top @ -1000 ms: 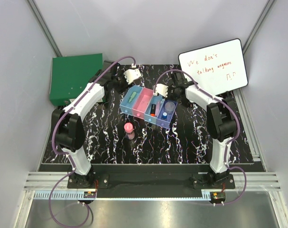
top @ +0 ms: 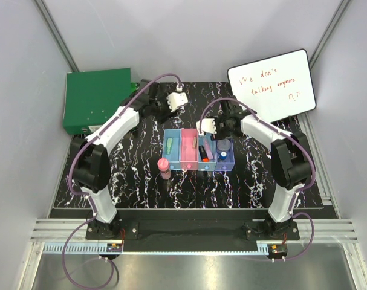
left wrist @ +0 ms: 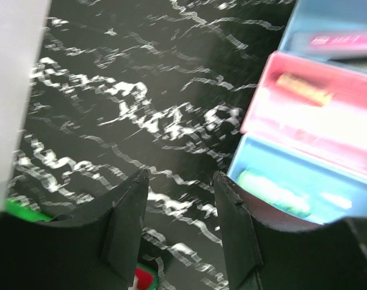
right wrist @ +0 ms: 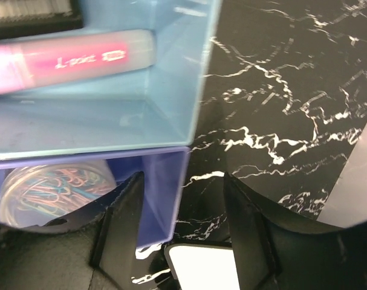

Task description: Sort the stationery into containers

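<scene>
Four coloured bins stand side by side in the top view: a blue bin [top: 172,158] with a green item [top: 169,145], a pink bin [top: 188,156] with a small tan piece [left wrist: 304,89], a second blue bin [right wrist: 86,130] and a purple bin [right wrist: 162,199]. The second blue bin holds a pink glue stick [right wrist: 80,60] and a black marker [top: 202,153]. Round tub of paper clips [right wrist: 56,192] and a blue-capped bottle [top: 223,156] sit in the purple one. My right gripper is part open at the purple bin's corner, its left finger overlapping the bin. Open and empty, my left gripper hovers behind the bins.
A pink-capped bottle [top: 164,168] stands on the marble-patterned table in front of the bins. At the back are a green box [top: 97,99] on the left and a whiteboard [top: 272,84] on the right. Bare table lies to either side.
The row of bins was slanted a second ago and now sits straight, turned and shifted right. My right gripper moved right and toward the front, while the left gripper shifted slightly right.
</scene>
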